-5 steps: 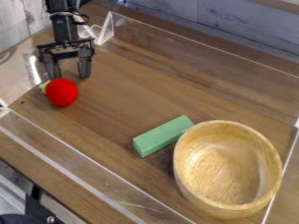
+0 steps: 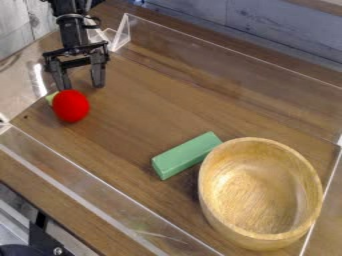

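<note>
My gripper (image 2: 78,76) hangs open at the upper left of the camera view, its black fingers just above and behind a red ball (image 2: 71,106). The ball rests on the wooden surface near the left edge, with a small pale greenish piece (image 2: 51,98) partly showing behind it; what that piece is I cannot tell. A green block (image 2: 186,155) lies at the lower middle. A large light wooden bowl (image 2: 259,192) stands at the lower right, empty.
The wooden table (image 2: 187,80) is clear through the middle and back. Clear low walls border it, and a grey wall (image 2: 254,25) runs along the back.
My gripper has shifted very slightly; the ball, block and bowl have not moved.
</note>
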